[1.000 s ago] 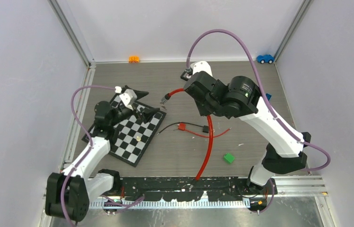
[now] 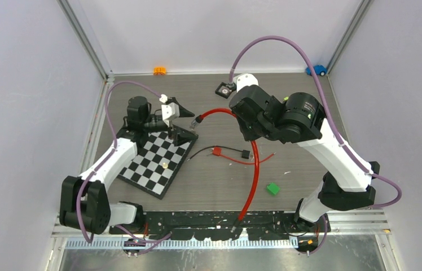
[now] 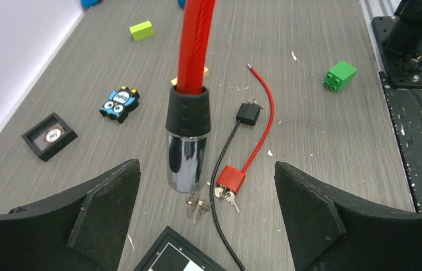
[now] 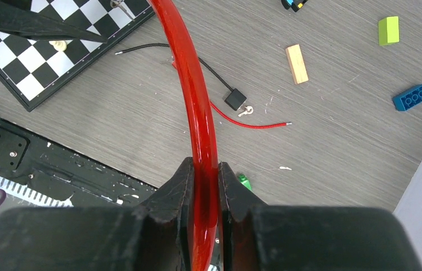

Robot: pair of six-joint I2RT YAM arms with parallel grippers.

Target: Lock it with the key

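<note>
A thick red cable lock (image 4: 192, 90) is clamped between the fingers of my right gripper, both its ends free. At one end, in the left wrist view, a black collar leads to a silver lock barrel (image 3: 185, 164) with keys (image 3: 197, 208) hanging at its tip. My left gripper stands open, its fingers on either side of the barrel in that view, touching nothing visible. From above, the lock's keyed end (image 2: 196, 121) is at the mouth of the left gripper (image 2: 192, 125). The cable's other end (image 2: 236, 226) hangs over the front edge.
Below lie a small red lock (image 3: 231, 178) and a small black lock (image 3: 248, 113), each with keys and a cable. A chessboard (image 2: 158, 158) sits under the left arm. A green brick (image 2: 273, 188) lies front right; the blue owl toy (image 3: 119, 104) and black box (image 3: 49, 136) lie farther back.
The left gripper, open throughout, has moved right and slightly back toward the lock's keyed end. My right arm has shifted slightly right with the red cable.
</note>
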